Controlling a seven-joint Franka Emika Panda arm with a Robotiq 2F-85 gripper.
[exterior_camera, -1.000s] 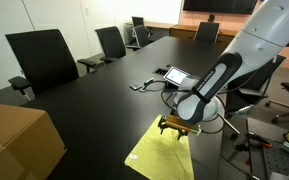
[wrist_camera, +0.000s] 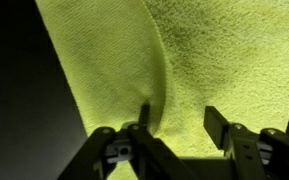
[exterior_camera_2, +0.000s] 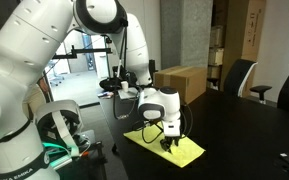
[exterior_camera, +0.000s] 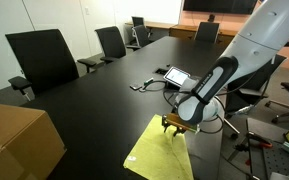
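A yellow cloth (exterior_camera: 156, 160) lies spread on the dark table, below my gripper (exterior_camera: 172, 129). In the wrist view the cloth (wrist_camera: 234, 60) fills most of the picture, and a raised fold runs down it towards the left fingertip (wrist_camera: 144, 116). My gripper points down at the cloth with its fingers apart, yellow fabric showing between them. Exterior view 2 has the gripper (exterior_camera_2: 170, 145) low over the middle of the cloth (exterior_camera_2: 188, 153). Whether the fingertips touch the fabric is hard to tell.
A cardboard box (exterior_camera: 22, 135) stands at the left of the table in exterior view 1. Farther back on the table are a white-topped object (exterior_camera: 177, 77) and small dark items (exterior_camera: 144, 85). Office chairs (exterior_camera: 44, 58) line the far side. Bare table surrounds the cloth's left side.
My gripper has shifted slightly, and its fingers look a little closer together than before. The cloth lies in nearly the same place.
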